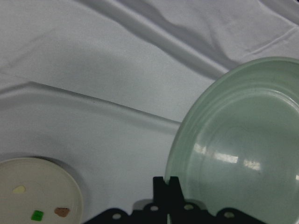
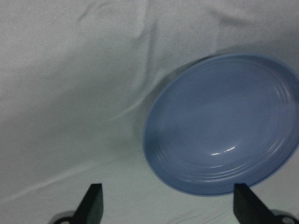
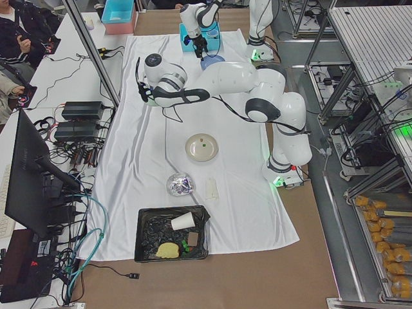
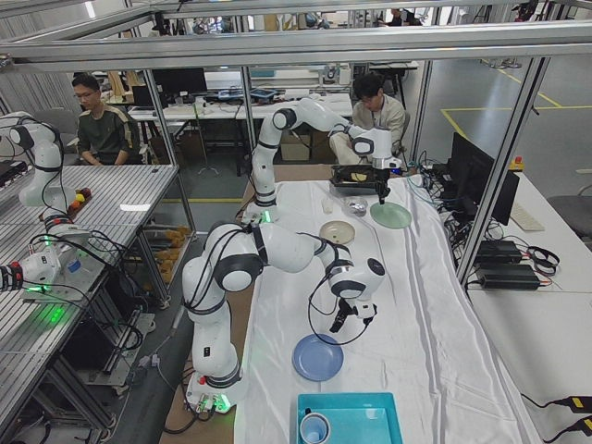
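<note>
A pale green plate (image 1: 233, 135) is held by its rim in my left gripper, which is shut on it; in the camera right view the green plate (image 4: 390, 217) is under that arm at the far right of the cloth. A beige plate (image 1: 32, 186) with small yellow, green and brown bits lies beside it. My right gripper is open above a blue plate (image 2: 219, 121), with nothing between its fingers.
A cyan bin (image 4: 351, 412) with a cup (image 4: 314, 428) stands beyond the blue plate. A black lined tray (image 3: 148, 232) with several items and a foil bowl (image 3: 179, 184) sit at the other end. The cloth between is mostly clear.
</note>
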